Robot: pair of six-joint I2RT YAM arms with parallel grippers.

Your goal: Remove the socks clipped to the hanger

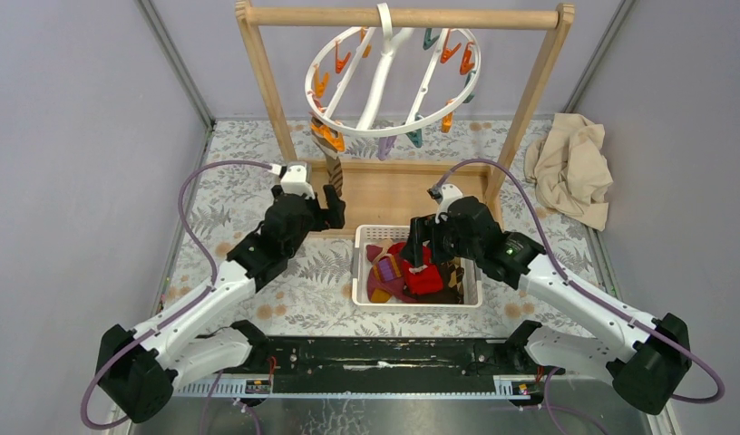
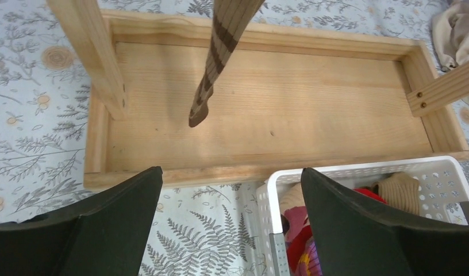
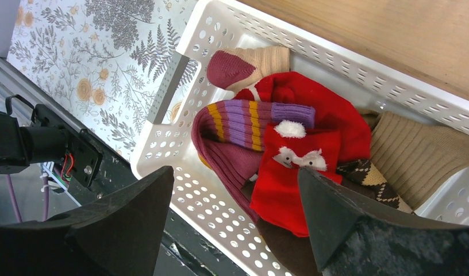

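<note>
From orange clips on the left of the round white hanger (image 1: pixel 384 131) hangs a brown striped sock (image 1: pixel 335 174), its toe loose over the wooden base. In the left wrist view this sock (image 2: pixel 220 54) hangs ahead of the gap between the fingers, apart from them. My left gripper (image 1: pixel 335 207) is open beside and below it, holding nothing. The open right gripper (image 1: pixel 416 243) stands above the white basket (image 1: pixel 356 263), with nothing in its fingers. Under it, in the right wrist view, lie a red sock (image 3: pixel 289 190), a striped purple one (image 3: pixel 238 123) and several others.
A wooden frame (image 1: pixel 403 17) carries the hanger, which bears several other clips without socks. A beige cloth (image 1: pixel 570 168) lies at the back right. Patterned tabletop (image 1: pixel 303 294) is free left of the basket.
</note>
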